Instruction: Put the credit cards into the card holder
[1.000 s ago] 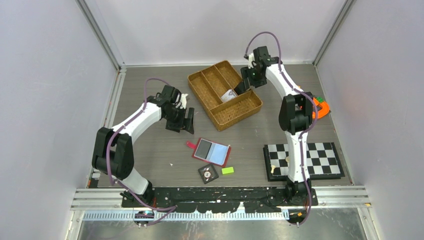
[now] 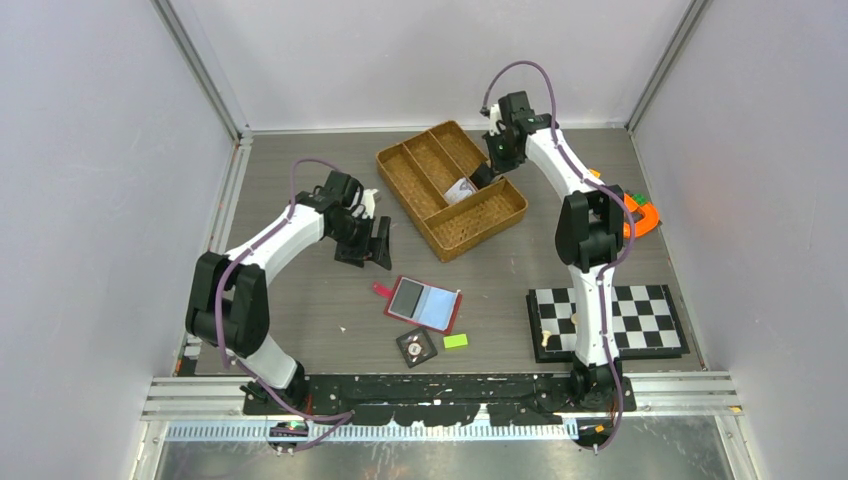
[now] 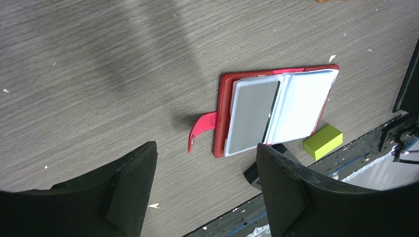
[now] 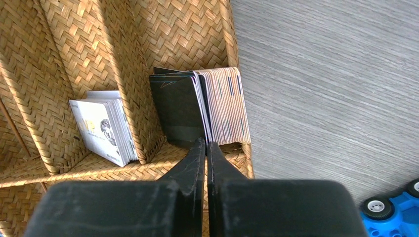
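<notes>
A red card holder (image 2: 423, 303) lies open on the table, clear sleeves showing, a red strap at its left; the left wrist view shows it too (image 3: 223, 123). My left gripper hangs open near it, empty. In the right wrist view, a black-fronted stack of cards (image 4: 176, 107) stands in a compartment of the woven basket (image 4: 139, 163), and a white stack (image 4: 96, 129) in the neighbouring one. My right gripper is shut, fingertips at the lower edge of the black stack; whether anything thin is between them I cannot tell.
A green block (image 2: 455, 340) and a dark square object (image 2: 416, 347) lie near the front edge. A checkerboard (image 2: 640, 320) is at front right, orange toy pieces (image 2: 645, 220) at right. The table's middle, between basket and holder, is clear.
My right gripper has moved slightly left at the basket's right part and its fingers have closed. The left arm is almost unmoved.
</notes>
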